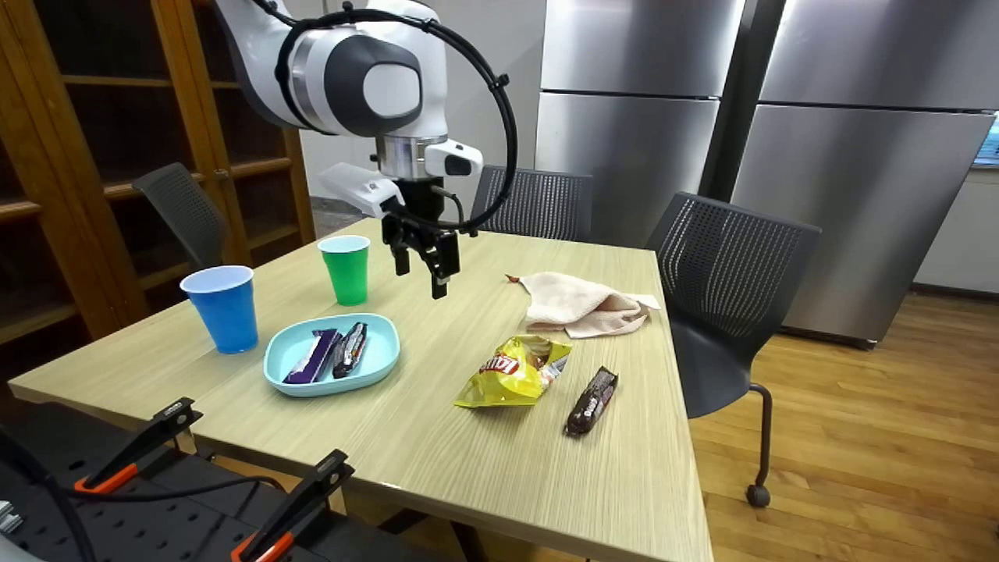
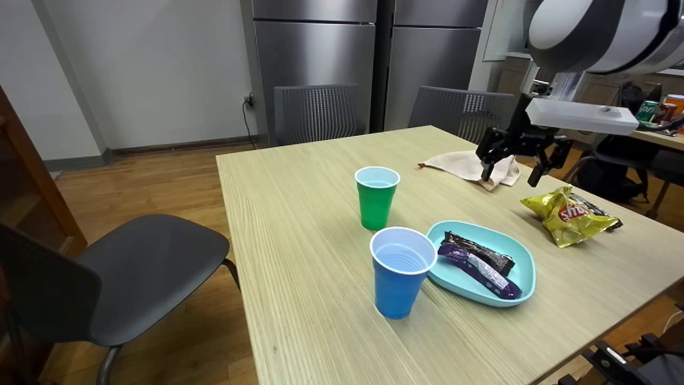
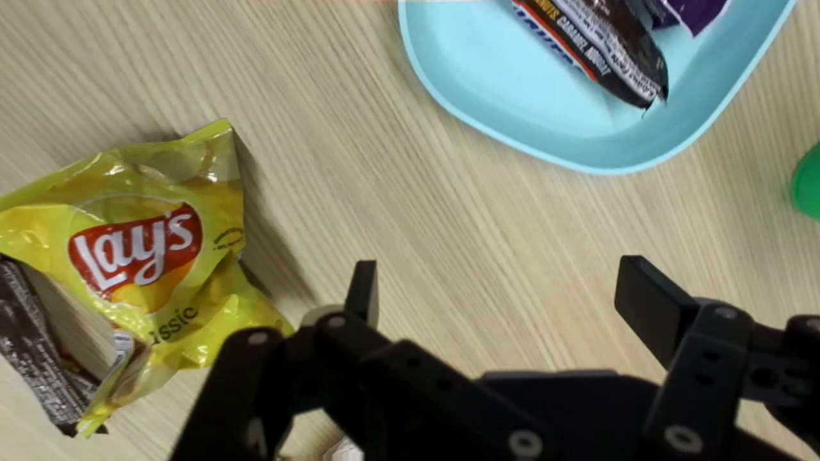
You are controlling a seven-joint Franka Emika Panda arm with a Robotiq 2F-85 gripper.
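My gripper is open above bare tabletop, nothing between its fingers. In the wrist view it hangs between a yellow Lay's chip bag [image 3: 138, 246] on the left and a light blue plate [image 3: 492, 127] at the upper right. On that plate lie two wrapped bars side by side, one dark brown [image 2: 482, 251] and one purple [image 2: 481, 272]. Another dark wrapped bar [image 1: 591, 401] rests on the table beside the bag. In exterior view 1 a crumpled pale cloth [image 1: 590, 304] lies toward the far right edge of the table.
A green cup [image 2: 376, 199] and a blue cup [image 2: 401, 272] stand upright close to the plate. Black chairs [image 1: 721, 290] surround the table. The wooden tabletop [image 2: 288, 212] is clear left of the cups in exterior view 2.
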